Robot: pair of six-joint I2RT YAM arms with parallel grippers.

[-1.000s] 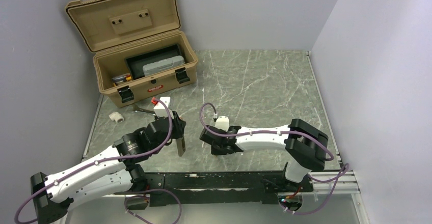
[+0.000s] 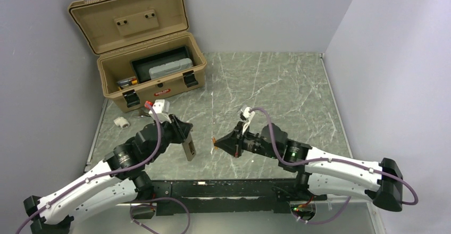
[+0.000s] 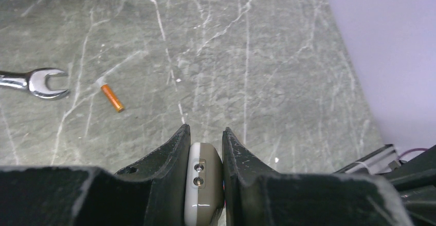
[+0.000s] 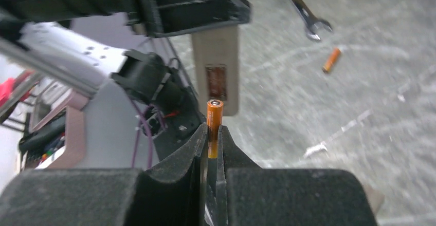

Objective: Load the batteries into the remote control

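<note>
My left gripper is shut on the remote control, a tan body held upright, its open battery compartment facing my right gripper in the right wrist view (image 4: 216, 82). My right gripper holds an orange battery (image 4: 214, 120) upright between its fingertips, in front of the remote; in the top view it points left toward it (image 2: 189, 146). A second orange battery (image 3: 112, 97) lies loose on the table, beside a wrench (image 3: 46, 85).
An open tan toolbox (image 2: 151, 90) with trays stands at the back left. A small white object (image 2: 121, 122) lies in front of it on the table. The back right of the marble table (image 2: 276, 85) is clear. Grey walls border the workspace.
My right arm has swung and lifted, its gripper now pointing left with the battery toward the remote. My left gripper with the remote has shifted slightly left.
</note>
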